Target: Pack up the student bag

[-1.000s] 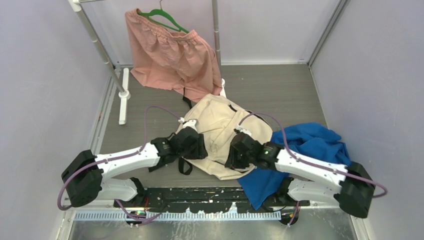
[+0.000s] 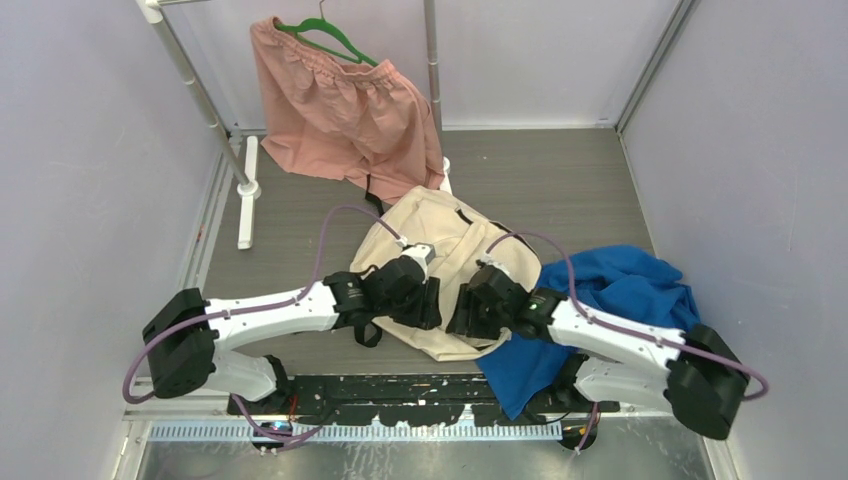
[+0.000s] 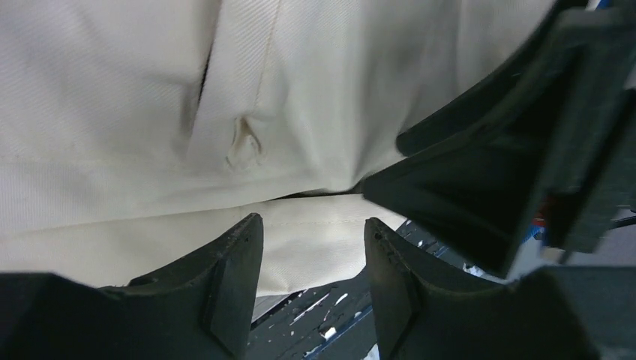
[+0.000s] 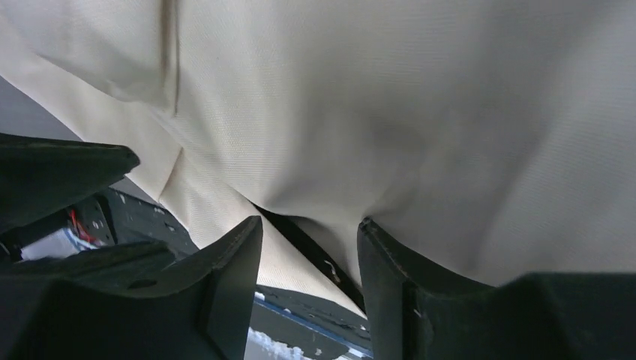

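A cream cloth bag [image 2: 435, 225] lies flat in the middle of the table, its open mouth toward the front edge. In the left wrist view the bag's cloth [image 3: 127, 112] fills the upper part, with a narrow dark slit at the opening. My left gripper is open over the front layer, nothing held. The right gripper also stands open, above the bag's dark opening, with cloth [image 4: 420, 150] beyond its fingers. From above, the left gripper [image 2: 428, 305] and the right gripper [image 2: 464, 312] are close together over the bag's front part.
Blue cloth [image 2: 630, 285] lies bunched at the right, running partly under the right arm. Pink shorts [image 2: 345, 110] hang from a green hanger [image 2: 330, 32] on the rack behind the bag. Black straps [image 2: 368, 336] stick out at the bag's left. The back right floor is clear.
My left gripper has moved right across the bag. The left gripper went right toward the middle, and both grippers now stand nearer each other.
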